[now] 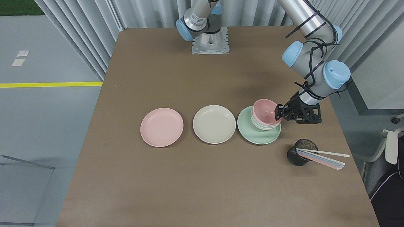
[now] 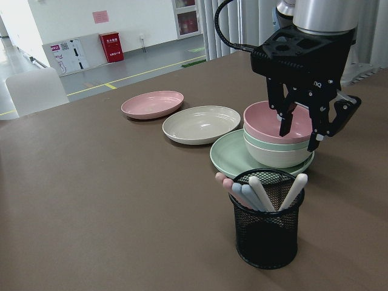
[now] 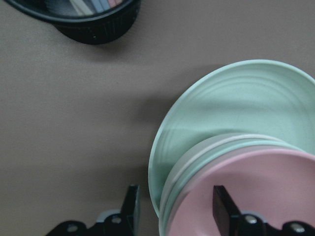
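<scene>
A pink bowl (image 1: 265, 109) sits nested on pale green and white bowls (image 2: 276, 156) on a green plate (image 1: 250, 130). My gripper is open just above the stack's edge, with one finger over the pink bowl's inside and the other outside the rims. In the left view the gripper (image 2: 299, 130) hangs in front of the pink bowl with its fingers spread; whether it touches is unclear.
A cream plate (image 1: 214, 125) and a pink plate (image 1: 161, 128) lie in a row to the left. A black mesh cup (image 2: 267, 239) with pastel chopsticks stands nearer the front. The front of the table is clear.
</scene>
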